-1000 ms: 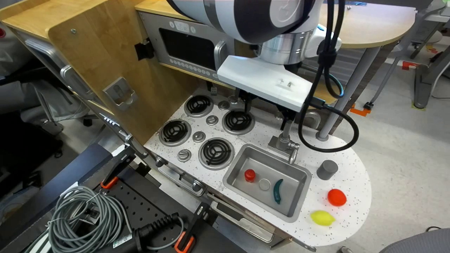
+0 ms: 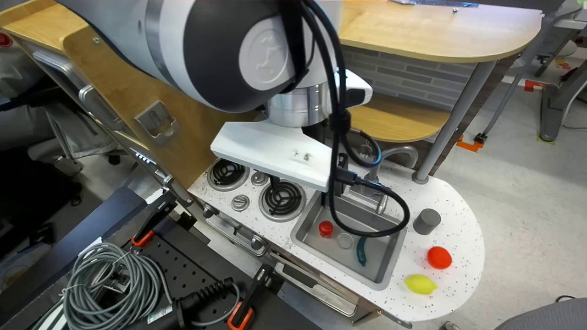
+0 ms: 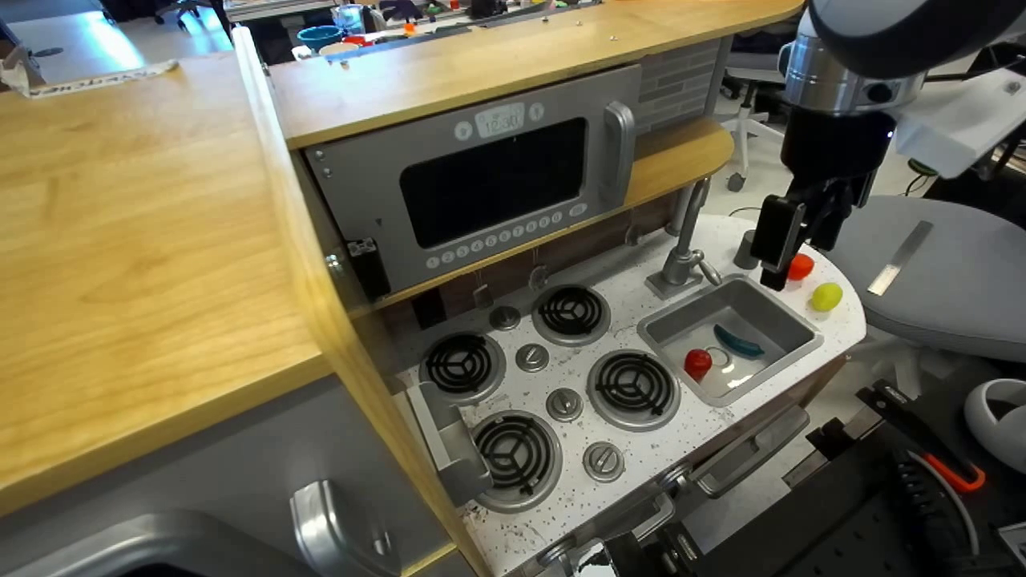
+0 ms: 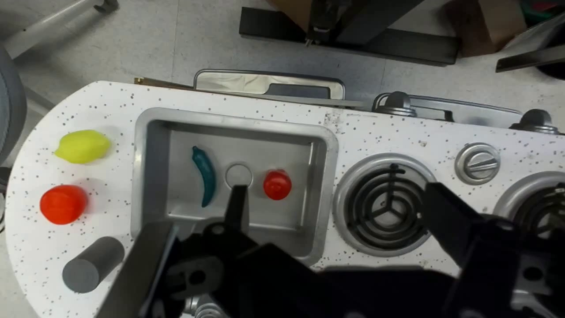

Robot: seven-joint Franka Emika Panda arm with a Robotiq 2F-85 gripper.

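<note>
My gripper is open and empty above the counter, its fingers spread wide in the wrist view. One finger (image 4: 236,204) overlaps the sink in that view, the other (image 4: 447,212) the right side of a burner. Inside the sink (image 4: 328,175) lie a small red object (image 4: 277,184) and a curved teal object (image 4: 205,176), both apart from the fingers. A yellow lemon-shaped piece (image 4: 83,146), a rounded red piece (image 4: 63,204) and a grey cylinder (image 4: 93,264) rest on the counter beyond the sink's far side from the stove.
A tall curved faucet (image 3: 684,245) stands at the sink's back edge. Several coil burners (image 3: 632,388) and knobs share the white counter. Behind them is a microwave (image 3: 481,163) under a wooden shelf, and a wooden side panel (image 2: 121,99) closes the stove end.
In exterior view 1 the arm has swung left and lower, now covering the microwave, the rear burners and part of the sink. The pieces in the sink and on the counter lie where they were.
</note>
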